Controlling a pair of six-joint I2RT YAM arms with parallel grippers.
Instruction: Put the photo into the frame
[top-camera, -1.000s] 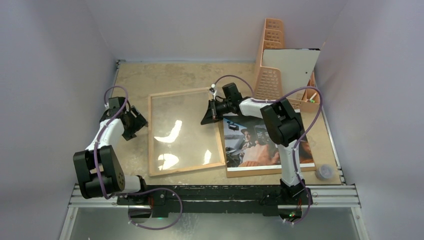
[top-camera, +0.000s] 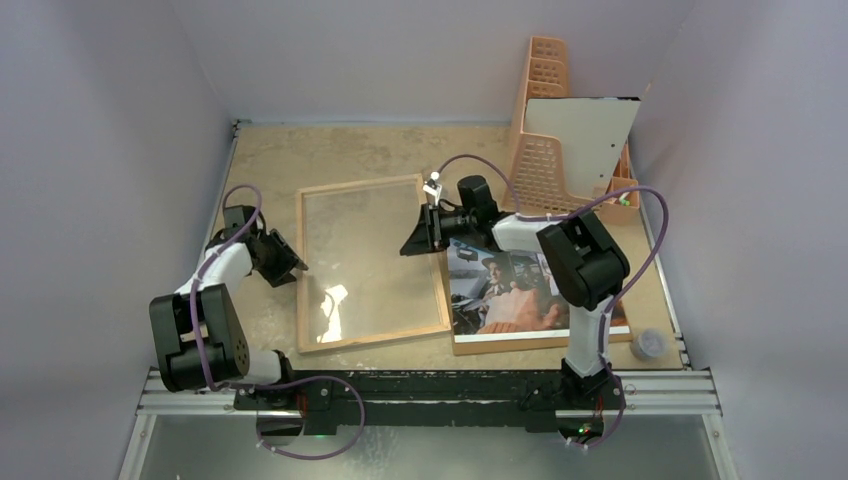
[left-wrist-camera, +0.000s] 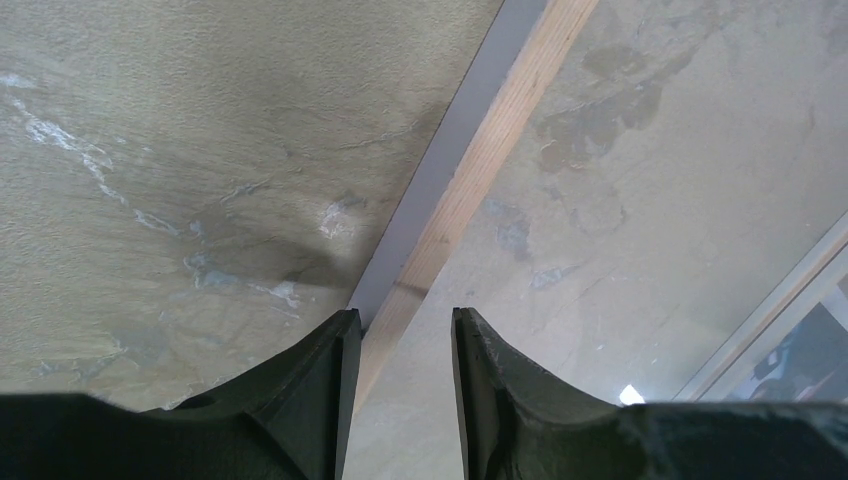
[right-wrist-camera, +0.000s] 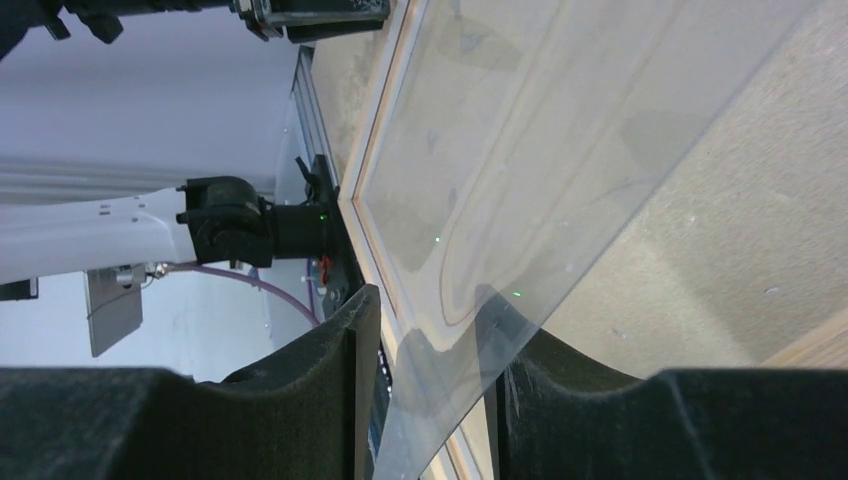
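The wooden frame (top-camera: 375, 341) lies flat on the table with a clear sheet (top-camera: 365, 240) in it. In the right wrist view, the clear sheet (right-wrist-camera: 560, 150) slants up between the fingers of my right gripper, which is open. From above, that gripper (top-camera: 415, 250) hangs over the frame's right part. My left gripper (top-camera: 298, 272) is at the left rim, part open. In the left wrist view, the rim (left-wrist-camera: 440, 235) runs between the fingers of this gripper, close to its left one. The photo (top-camera: 510, 300) lies right of the frame, partly under the right arm.
A board edge (top-camera: 520, 345) shows beneath the photo. An orange rack (top-camera: 540, 160) with a white panel (top-camera: 585, 140) stands at the back right. A small clear cup (top-camera: 650, 344) sits at the front right. Behind the frame the table (top-camera: 370, 145) is bare.
My left gripper has moved right and slightly forward onto the frame's left rim. My right gripper has shifted slightly, and the right arm's elbow has moved right. Glare on the clear sheet has changed shape.
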